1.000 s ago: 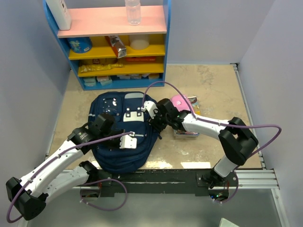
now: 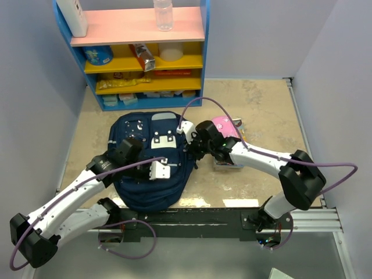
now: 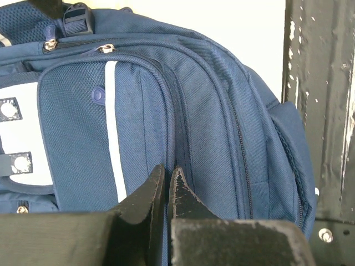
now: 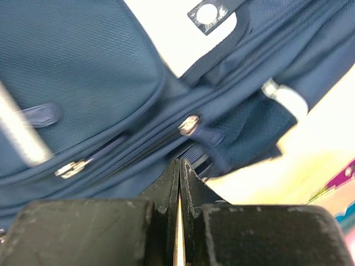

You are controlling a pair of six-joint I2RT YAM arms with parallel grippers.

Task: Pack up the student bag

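Observation:
A navy backpack [image 2: 136,195] lies flat on the table, front pocket up, with white strips and zippers. My left gripper is shut on the piped edge of the backpack's front pocket [image 3: 77,133]. My right gripper is shut with nothing showing between its fingers, over the backpack's side edge near a zipper pull [image 4: 191,126] and another metal pull [image 4: 72,167]. In the top view both wrists hide parts of the bag.
A shelf unit [image 2: 136,23] with a bottle, boxes and packets stands at the back. A pink item [image 2: 224,125] and other supplies lie right of the bag, partly under the right arm. The table's front edge borders the bag.
My right gripper closed next to the zipper pull at the backpack's side edge without getting hold of it. The right arm has shifted slightly to the right, its cable moving with it. The left arm and the backpack look nearly unchanged.

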